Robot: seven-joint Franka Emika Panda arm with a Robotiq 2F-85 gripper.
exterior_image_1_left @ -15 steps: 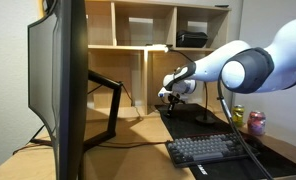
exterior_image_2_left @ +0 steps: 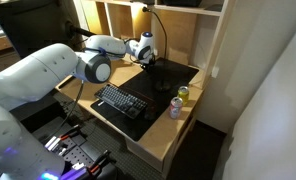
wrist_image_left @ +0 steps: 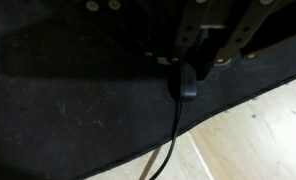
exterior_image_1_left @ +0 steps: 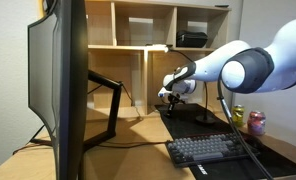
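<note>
At the far end of the black desk mat [exterior_image_2_left: 176, 73], my gripper is low over the surface. In the wrist view its dark fingers are shut on a small black piece [wrist_image_left: 189, 84] with a thin black cable [wrist_image_left: 175, 130] running from it towards the mat's edge. Dim light hides exactly what the piece is and how deeply it sits between the fingers. From the exterior views the gripper [exterior_image_1_left: 171, 101] is a small dark shape below the white wrist, and its grasp cannot be made out.
A dark keyboard [exterior_image_1_left: 210, 149] lies on the nearer mat, with two cans [exterior_image_1_left: 238, 114] [exterior_image_1_left: 256, 122] beyond it to the right. The monitor [exterior_image_1_left: 58, 90] fills the left. Behind the gripper stands a wooden shelf [exterior_image_1_left: 128, 47] holding a black case [exterior_image_1_left: 191, 40]. Bare wood [exterior_image_1_left: 138, 132] lies left of the mat.
</note>
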